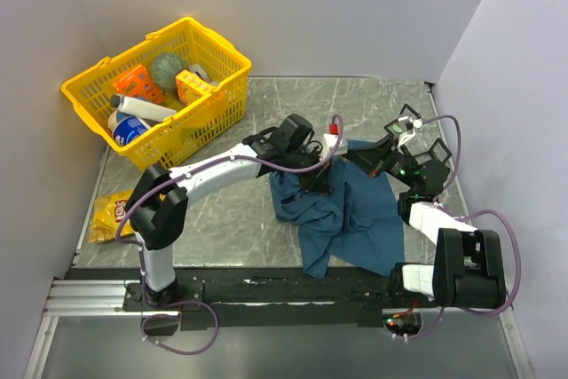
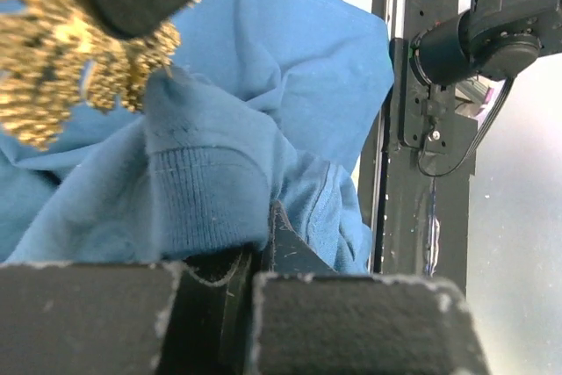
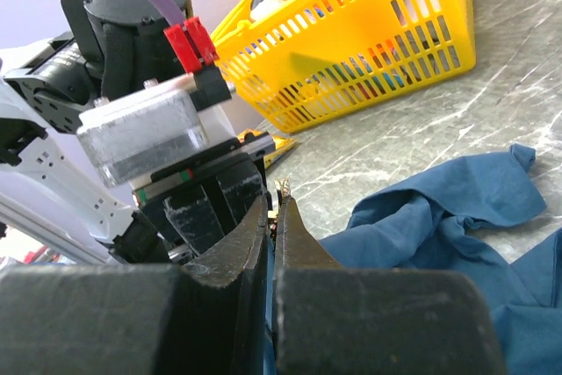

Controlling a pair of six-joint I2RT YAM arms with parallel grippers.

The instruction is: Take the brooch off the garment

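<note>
The blue garment [image 1: 373, 215] lies crumpled on the marble-look table. My left gripper [image 1: 319, 185] is shut on a gathered fold of it, and the ribbed blue edge [image 2: 211, 186] rises over those fingers in the left wrist view. A gold, beaded brooch [image 2: 66, 50] shows blurred and close at that view's upper left, beside the cloth. My right gripper is shut on the brooch, whose small gold tip [image 3: 283, 188] sticks up between the fingertips. Whether the brooch is still pinned to the cloth, I cannot tell. From above, the left wrist hides it.
A yellow basket [image 1: 232, 104] full of goods stands at the back left. A yellow snack bag [image 1: 108, 217] lies at the left edge. The two wrists are very close together. Bare table shows left of the garment and behind it.
</note>
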